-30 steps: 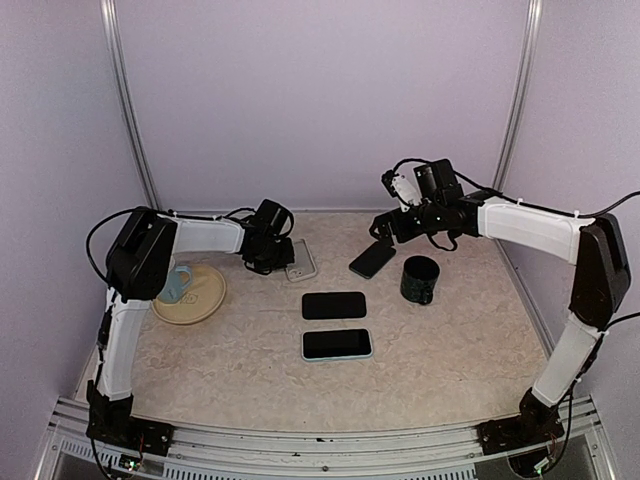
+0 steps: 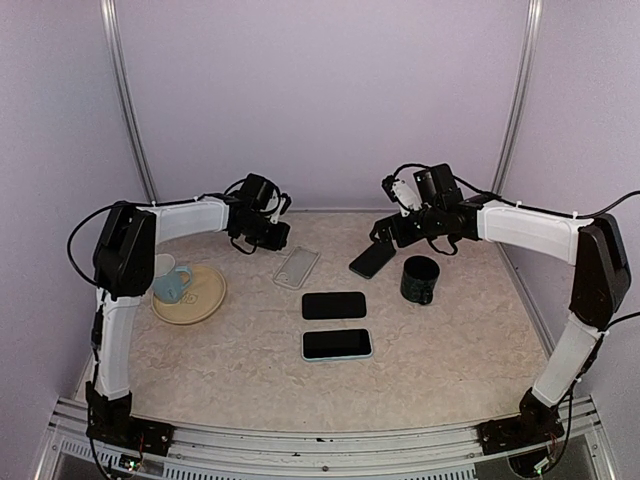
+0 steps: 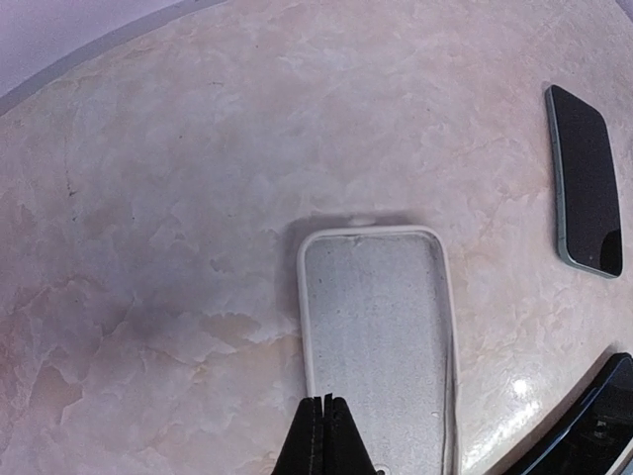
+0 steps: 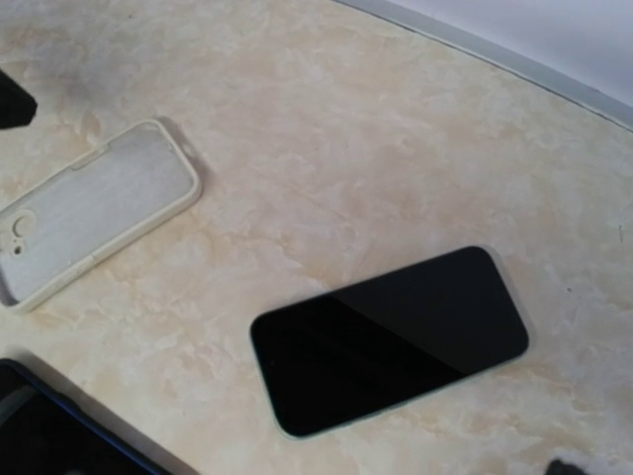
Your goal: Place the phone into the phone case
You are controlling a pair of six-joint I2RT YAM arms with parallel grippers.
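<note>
The pale phone case (image 2: 297, 268) lies open side up on the table, tilted, at the back left of centre. It also shows in the left wrist view (image 3: 379, 327) and the right wrist view (image 4: 99, 203). My left gripper (image 2: 280, 236) is just behind and left of it. In its own view, the fingertips (image 3: 318, 411) are shut together in front of the case's edge, with nothing visible between them; contact cannot be told. A dark phone (image 2: 371, 262) lies flat, apart from the case. My open right gripper (image 2: 381, 233) hangs near its far end, holding nothing; only one fingertip (image 4: 566, 467) peeks into the right wrist view.
A black phone-like slab (image 2: 334, 305) and a light-framed phone (image 2: 337, 345) lie at centre. A dark mug (image 2: 420, 280) stands right of them. At left, a blue mug (image 2: 172, 285) sits on a wooden plate (image 2: 205, 310). The front table is clear.
My left gripper has drawn back up and left from the case. The right arm has hardly moved.
</note>
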